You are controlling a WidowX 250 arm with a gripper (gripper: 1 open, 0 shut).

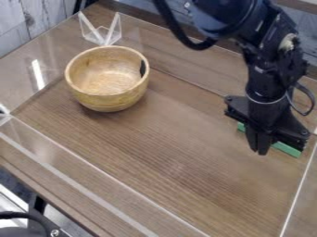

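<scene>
My black gripper [257,139] is at the right of the camera view, low over the table, with its tips pointing down. It sits over a green flat object [286,144], which it partly hides. The gripper looks shut; I cannot see anything held between its fingers.
A tan round bowl [107,81] stands at the upper left. A clear plastic stand is behind it. The middle and front of the wooden table [148,167] are clear. The table's edge is at the lower left.
</scene>
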